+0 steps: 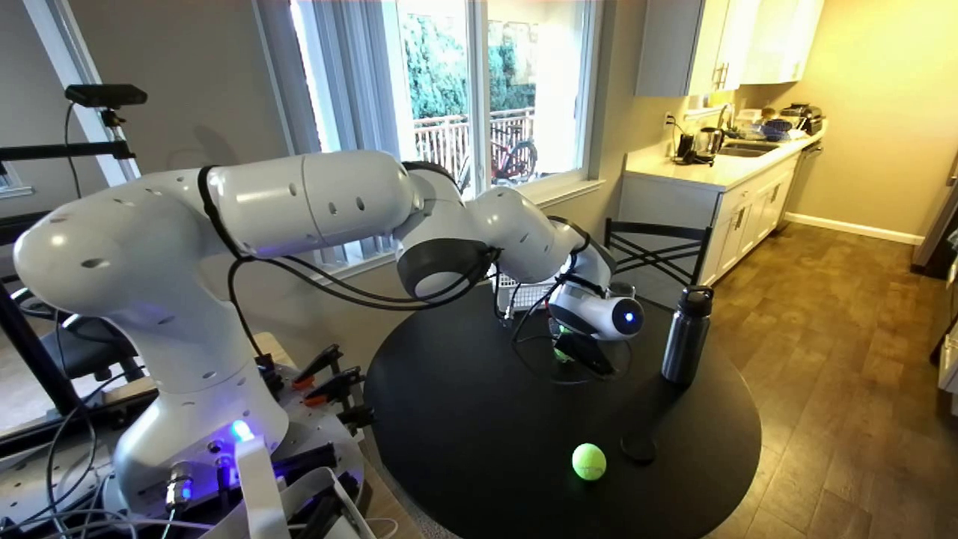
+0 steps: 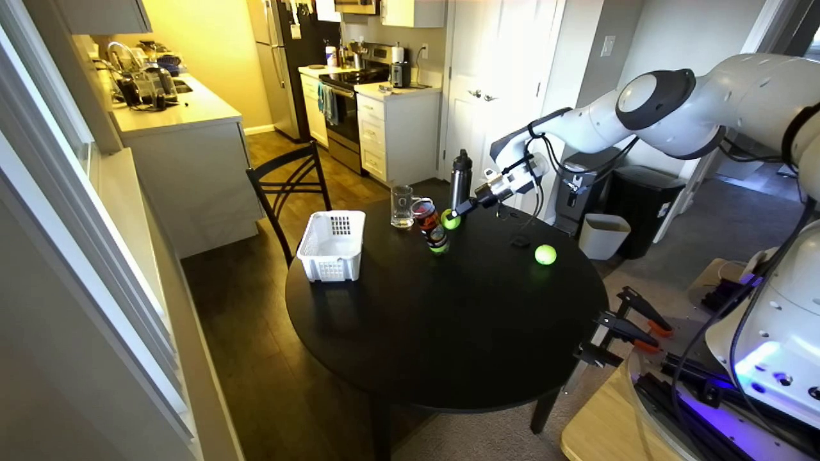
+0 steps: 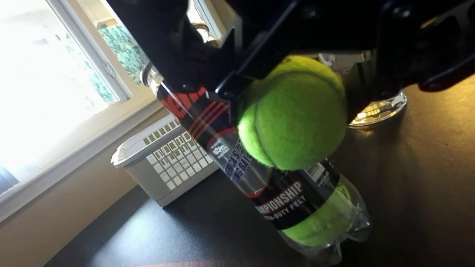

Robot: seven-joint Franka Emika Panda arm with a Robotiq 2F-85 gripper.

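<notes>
A yellow-green tennis ball point(image 3: 294, 118) is held between the fingers of my gripper point(image 2: 455, 212), which is shut on it. Right behind this ball in the wrist view a clear tennis ball can point(image 3: 285, 200) with a black and red label and a ball in its bottom is tipping over. Exterior view 2 shows the can point(image 2: 430, 227) on the round black table, just left of the held ball; whether the two touch I cannot tell. Another tennis ball point(image 1: 589, 462) rests on the table, well away from the gripper. In exterior view 1 the arm mostly hides the can.
A white basket point(image 2: 332, 247) sits near the table edge. Beside the can is a glass mug point(image 2: 401, 207). A dark bottle point(image 1: 687, 337) stands close to the arm, and a black round lid point(image 1: 638, 448) lies near the loose ball. The table's middle is clear.
</notes>
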